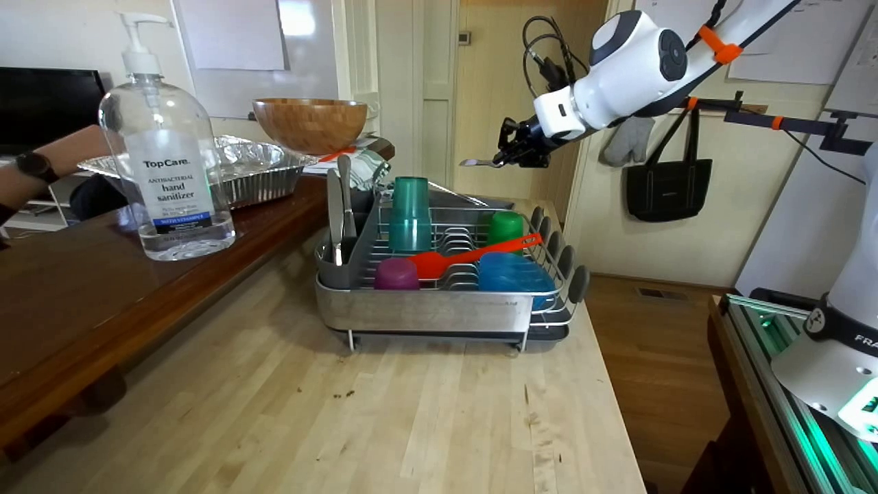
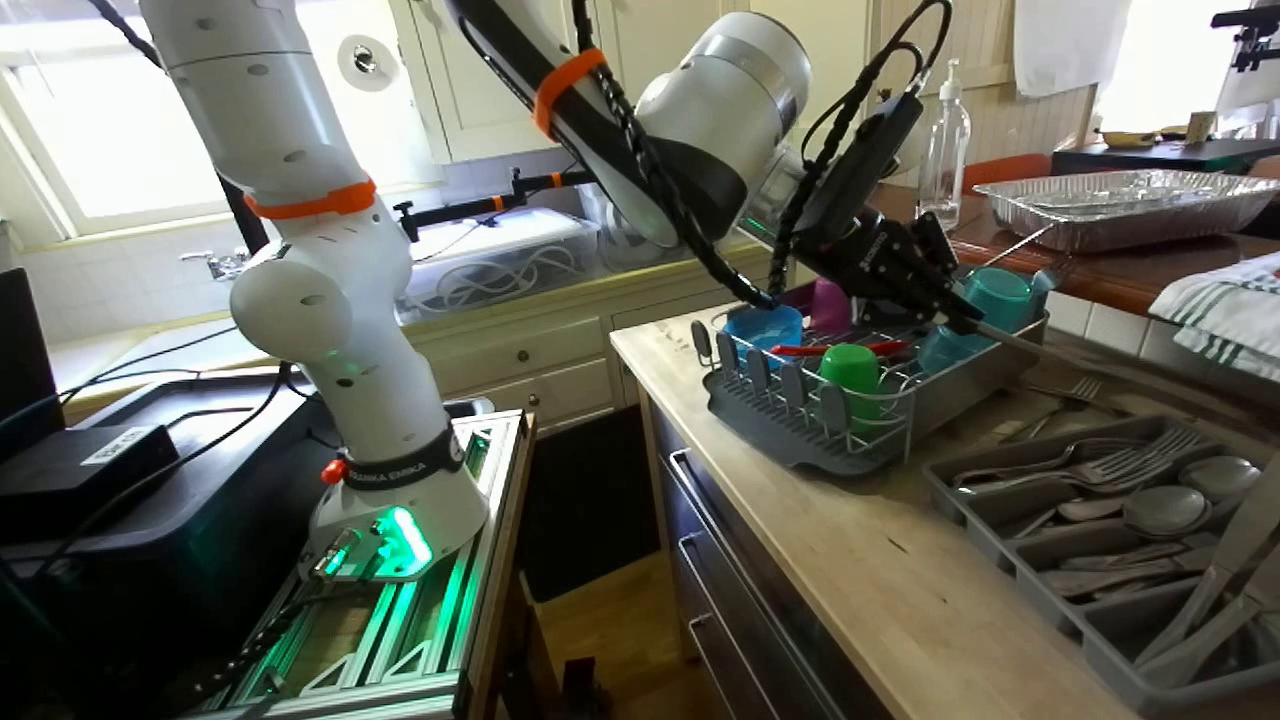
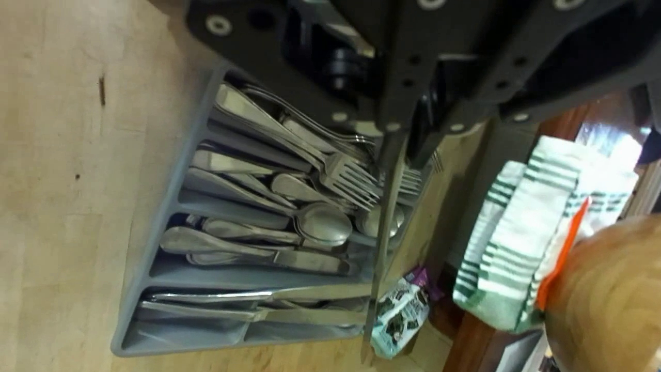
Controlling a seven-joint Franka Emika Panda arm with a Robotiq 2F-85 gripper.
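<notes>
A long thin metal utensil, apparently a knife, is pinched in my gripper, which is shut on it. In the wrist view it runs down across the right side of the grey cutlery tray. That tray holds forks, spoons and knives in separate compartments. In exterior view 1 my gripper hangs above and behind the dish rack, with one end of the utensil sticking out leftward. Exterior view 2 shows the gripper in front of the rack's cups, the utensil pointing toward the right.
The rack holds a teal cup, a green cup, a purple cup, a blue dish and a red utensil. A wooden bowl stands on the raised counter. Bare wood lies before the rack.
</notes>
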